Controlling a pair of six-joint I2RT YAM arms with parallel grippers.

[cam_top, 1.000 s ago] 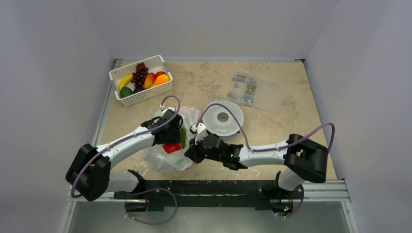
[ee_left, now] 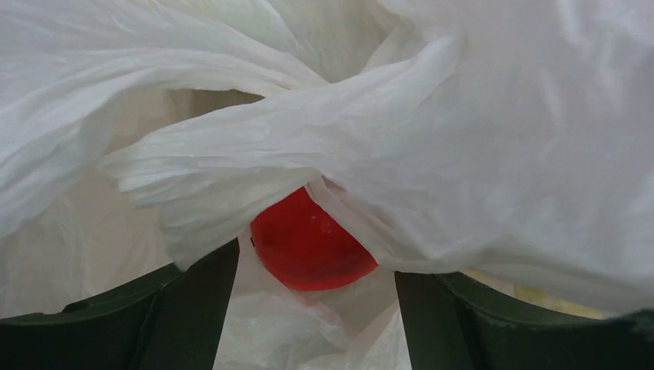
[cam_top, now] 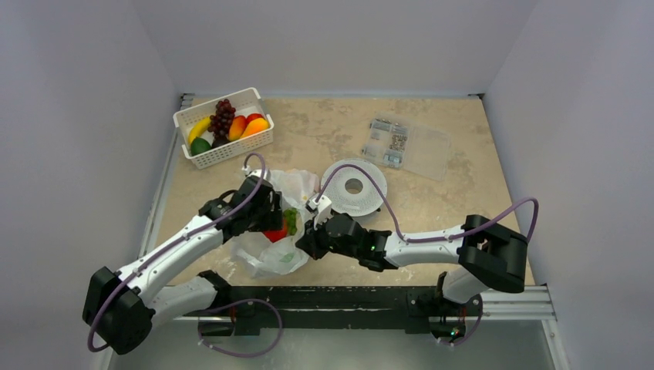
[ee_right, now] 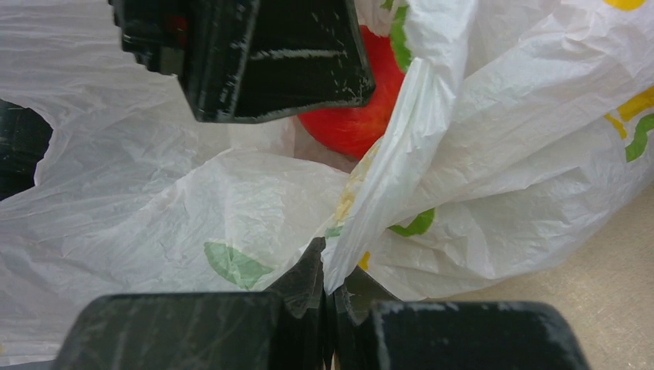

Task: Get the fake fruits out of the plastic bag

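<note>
A crumpled white plastic bag [cam_top: 262,256] lies at the front middle of the table, with a red fruit [cam_top: 274,233] and something green [cam_top: 291,221] inside. My left gripper [cam_top: 274,212] hangs over the bag's opening, its fingers open around the red fruit [ee_left: 308,239] in the left wrist view, apparently not gripping it; folds of plastic cover part of the fruit. My right gripper is shut on a gathered strip of the bag [ee_right: 405,154] at its right side.
A white basket [cam_top: 243,142] of fruits stands at the back left. A perforated white round plate [cam_top: 354,203] sits right of the bag, and a clear parts box [cam_top: 424,150] lies at the back right. The table's right part is otherwise clear.
My left gripper has moved slightly left. The right arm has barely moved.
</note>
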